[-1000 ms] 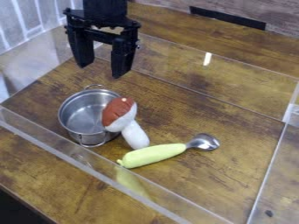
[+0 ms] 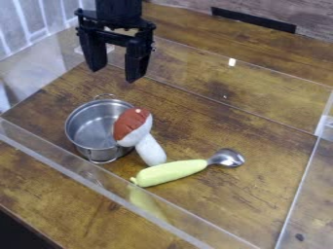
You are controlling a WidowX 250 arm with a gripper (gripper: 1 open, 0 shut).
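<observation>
My black gripper point(image 2: 113, 60) hangs at the upper left, above and behind a steel pot point(image 2: 92, 131), its two fingers pointing down and spread apart with nothing seen between them. A toy mushroom point(image 2: 134, 126) with a red-brown cap and white stem lies against the pot's right side. In front of it, a pale yellow-green corn-like toy point(image 2: 169, 171) lies on the wooden surface, with a metal spoon end point(image 2: 227, 158) at its right tip.
A clear plastic wall rims the wooden work surface point(image 2: 247, 117) on the left, front, back and right. The middle and right of the surface are open.
My gripper has shifted slightly over the last second; the objects on the surface stay in place.
</observation>
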